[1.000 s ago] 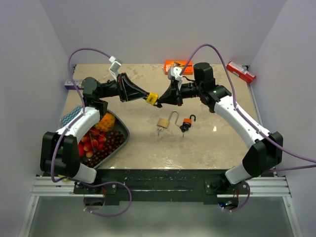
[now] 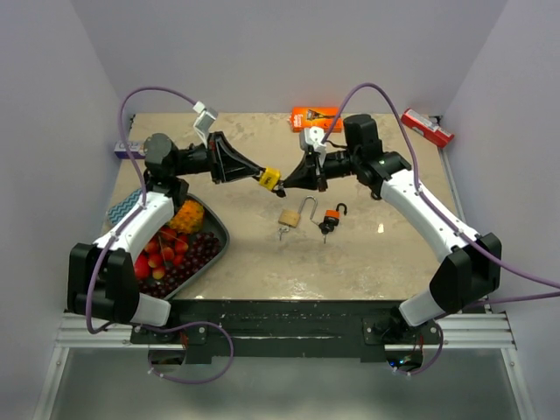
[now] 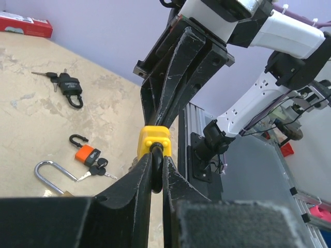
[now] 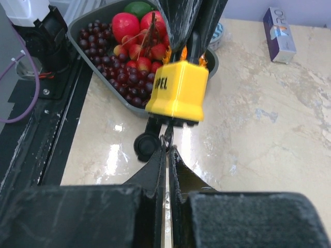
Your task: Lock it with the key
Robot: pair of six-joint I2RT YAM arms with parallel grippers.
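A yellow padlock (image 2: pixel 269 178) hangs in the air between the two arms, above the table. My left gripper is shut on its black shackle (image 3: pixel 157 164). In the right wrist view, the padlock's body (image 4: pixel 178 93) faces my right gripper with its underside toward the fingertips. A round black key head (image 4: pixel 147 146) hangs just under the lock, left of those fingertips. A thin silvery piece (image 4: pixel 167 137) runs between lock and tips. My right gripper is shut; whether that piece is pinched in it is unclear. The keyhole is hidden.
On the table lie a brass padlock (image 2: pixel 290 218), an orange padlock (image 2: pixel 332 217) with keys, and a black padlock (image 3: pixel 69 85). A fruit tray (image 2: pixel 225 238) stands at left, an orange box (image 2: pixel 315 119) at the back. The front middle of the table is clear.
The right gripper and its wrist have shifted very slightly, staying at the lock's underside. The left arm has moved a little, and the yellow padlock remains in its grip at nearly the same spot.
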